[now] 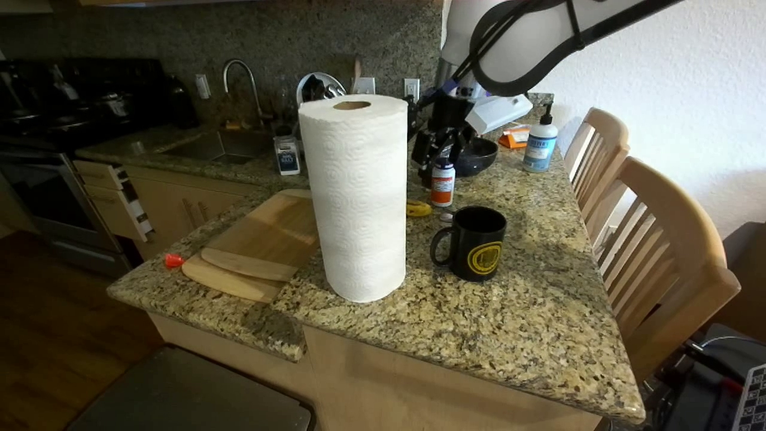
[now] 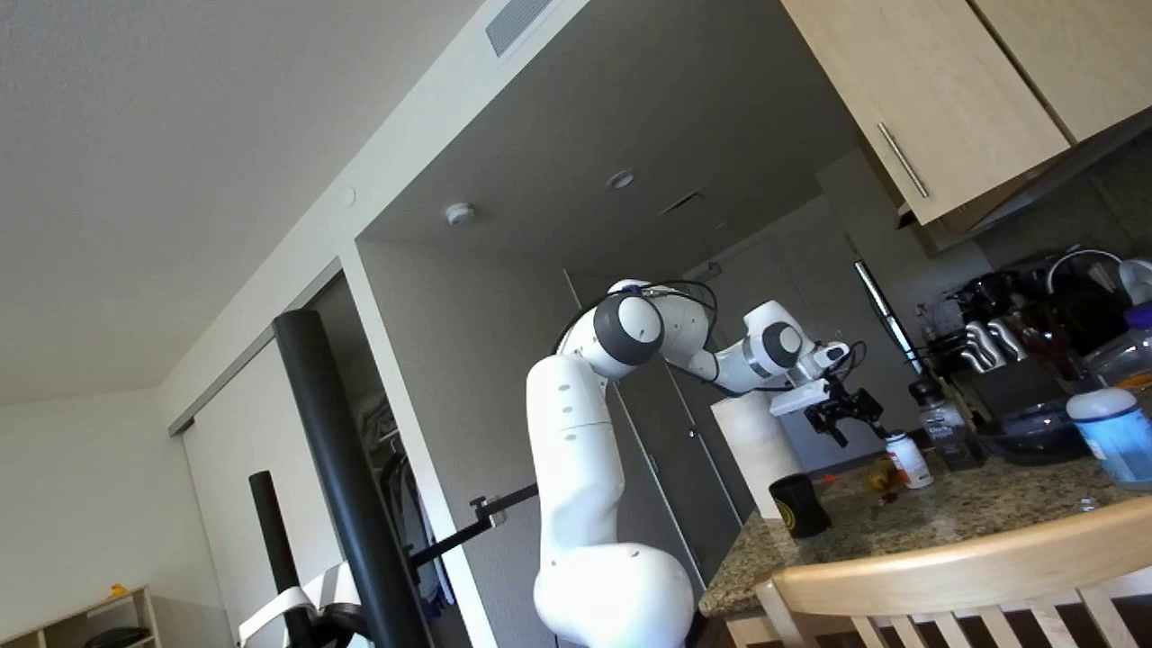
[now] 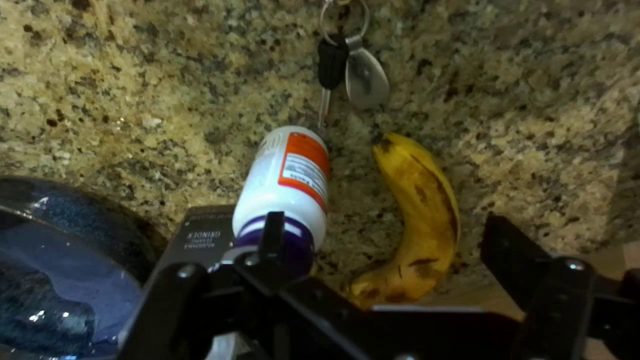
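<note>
A white bottle (image 1: 443,188) with an orange label and a purple cap (image 3: 300,249) stands on the granite counter. The wrist view shows my gripper open, its two fingers wide apart. One finger (image 3: 273,231) overlaps the bottle's cap; whether they touch, I cannot tell. Between the fingers, in that view, lies a spotted yellow banana (image 3: 423,222) on the counter below, not held. In exterior view 1 the dark gripper is just behind and above the bottle, partly hidden by it. Exterior view 2 also has the gripper close above the bottle (image 2: 909,461).
Keys on a ring (image 3: 333,63) lie near the bottle's base. A dark bowl (image 3: 114,240) and a grinder (image 3: 207,234) crowd the other side. Nearer the front stand a black mug (image 1: 477,244) and a tall paper towel roll (image 1: 359,208). The counter's front right is clear.
</note>
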